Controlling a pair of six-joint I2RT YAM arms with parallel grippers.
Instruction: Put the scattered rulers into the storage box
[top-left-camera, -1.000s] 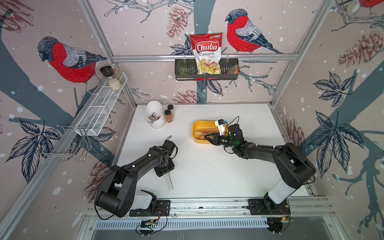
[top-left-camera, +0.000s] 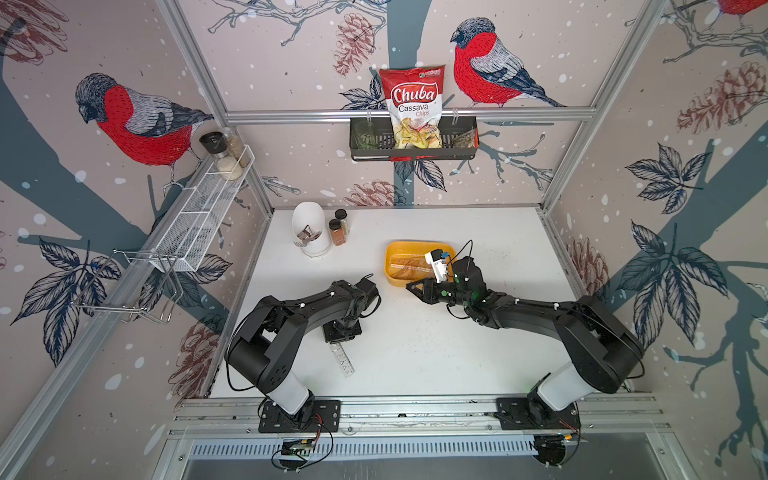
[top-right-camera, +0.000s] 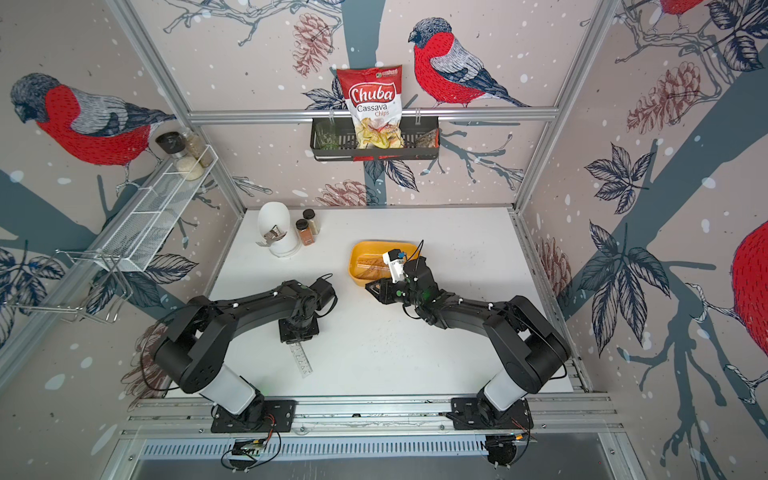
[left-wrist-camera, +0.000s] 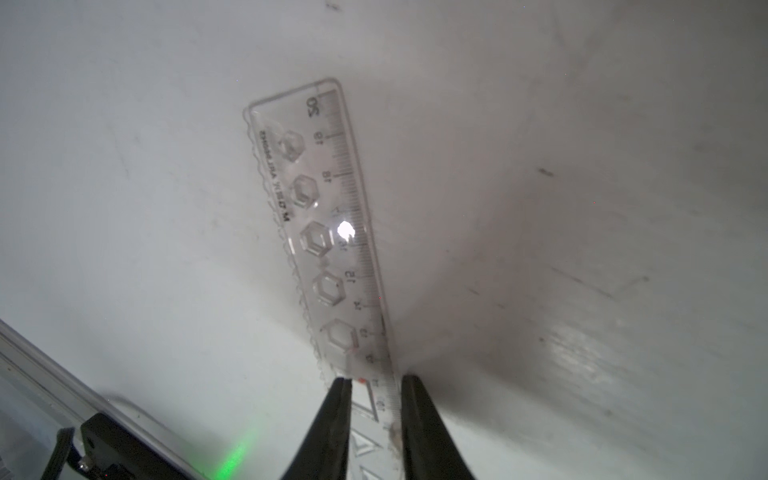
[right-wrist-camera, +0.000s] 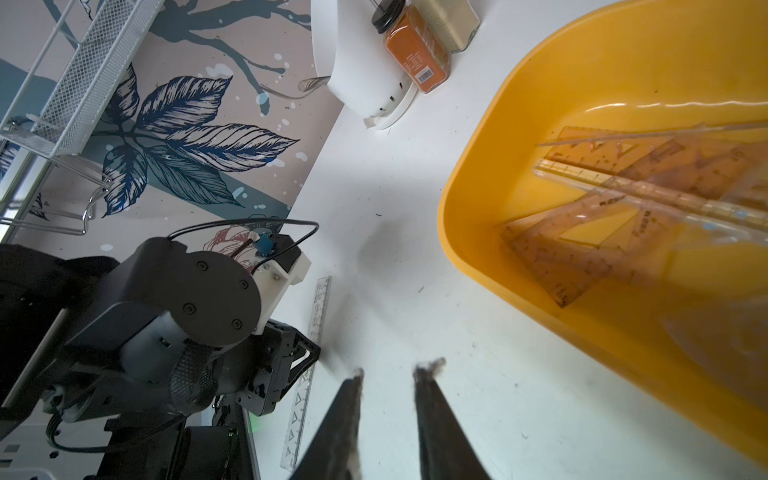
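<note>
A clear plastic ruler (left-wrist-camera: 324, 240) stretches away from my left gripper, which is shut on it partway along, a finger at each long edge. From above, the ruler's free end (top-left-camera: 344, 364) points to the table's front; I cannot tell whether it is off the surface. My right gripper is partly open, nothing between its fingers, by the near side of the yellow storage box (right-wrist-camera: 512, 292). Inside that box lie a clear ruler (right-wrist-camera: 640, 192) and orange-looking transparent pieces (right-wrist-camera: 560, 264), overlapping one another.
A white utensil holder (top-left-camera: 310, 228) and spice jars (top-left-camera: 337, 232) stand at the back left. A wire shelf (top-left-camera: 200, 208) is on the left wall. Bare white table (top-left-camera: 432, 360) lies between the arms toward the front.
My left arm has shifted rightward and slightly back, and the ruler has swung a little to the right with it. My right arm's elbow has shifted slightly; its gripper stays close to the box.
</note>
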